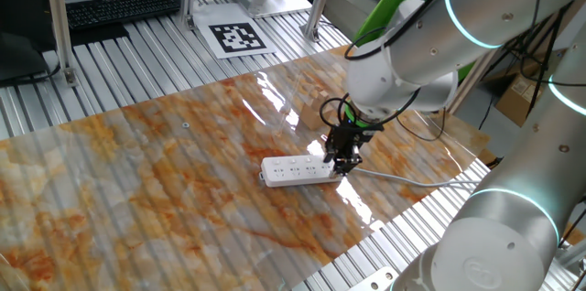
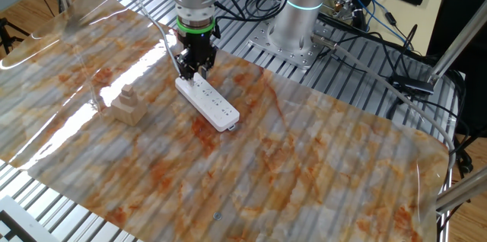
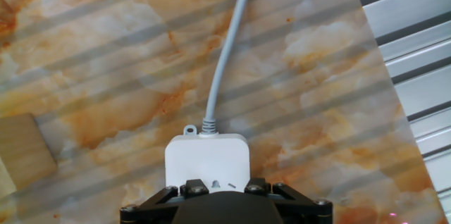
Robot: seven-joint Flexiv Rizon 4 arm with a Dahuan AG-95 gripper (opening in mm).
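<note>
A white power strip (image 1: pixel 291 171) lies flat on the marbled sheet, its sockets facing up. My gripper (image 2: pixel 195 73) points down at the strip's cord end, over or against it. In the wrist view, the black fingers (image 3: pixel 195 188) overlap the near part of the white strip (image 3: pixel 207 159). The dark gripper body hides the rest of the strip there, and whether the fingers grip its sides cannot be made out. A grey cord (image 3: pixel 227 51) runs away from the strip's end.
A light wooden block (image 2: pixel 128 108) stands on the sheet a short way from the strip. The marbled sheet (image 1: pixel 119 195) is broadly clear on the other side. Slatted metal (image 3: pixel 416 62) borders it. A printed marker (image 1: pixel 237 37) lies at the back.
</note>
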